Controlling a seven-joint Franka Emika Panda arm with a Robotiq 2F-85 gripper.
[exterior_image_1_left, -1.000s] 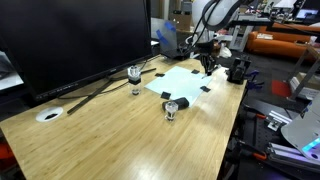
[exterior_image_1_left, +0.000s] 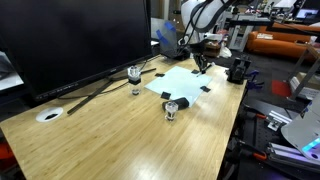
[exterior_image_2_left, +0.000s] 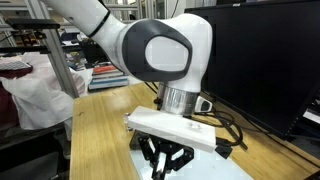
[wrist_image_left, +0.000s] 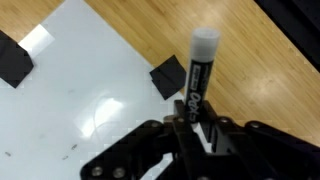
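A marker (wrist_image_left: 202, 65) with a white end and dark lettering on its barrel stands out from my gripper in the wrist view. The black fingers are shut on its lower part, whose tip is hidden. Below lies a white sheet or board (wrist_image_left: 80, 95), held at its corners by black squares. From the side, my gripper (exterior_image_1_left: 203, 66) is over the right part of this white sheet (exterior_image_1_left: 182, 82). In the second exterior view the gripper (exterior_image_2_left: 164, 165) points down over the sheet; whether the marker touches it, I cannot tell.
Left of the sheet stand two small cups, one farther back (exterior_image_1_left: 134, 80) and one nearer (exterior_image_1_left: 171, 111). A black object (exterior_image_1_left: 178, 103) lies at the sheet's near edge. Dark items (exterior_image_1_left: 238, 70) stand at the right. A large monitor (exterior_image_1_left: 75, 45) backs the table; its left side is otherwise clear.
The arm has shifted slightly toward the back left in the first exterior view. The sheet, cups and other table objects have stayed put.
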